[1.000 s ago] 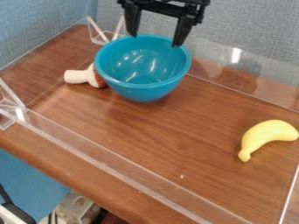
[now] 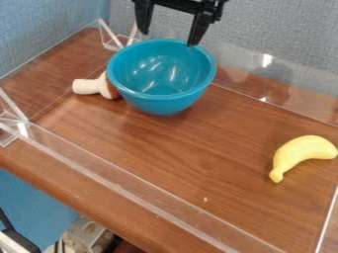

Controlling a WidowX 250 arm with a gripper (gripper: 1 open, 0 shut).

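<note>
My black gripper (image 2: 169, 30) hangs at the top centre of the view, its two fingers apart and open above the blue bowl (image 2: 158, 89). The bowl looks empty. A pale mushroom-like object (image 2: 91, 86) lies just left of the bowl, partly behind it. A yellow banana (image 2: 303, 153) lies on the wooden table at the right.
Clear plastic edging runs along the sides of the table (image 2: 172, 158). White wire or plastic pieces stand at the upper left and left edge. The middle and front of the table are free. A grey wall stands behind.
The gripper was lower toward the bowl about a second ago and is now higher, slightly left. The bowl, banana and pale object have not moved.
</note>
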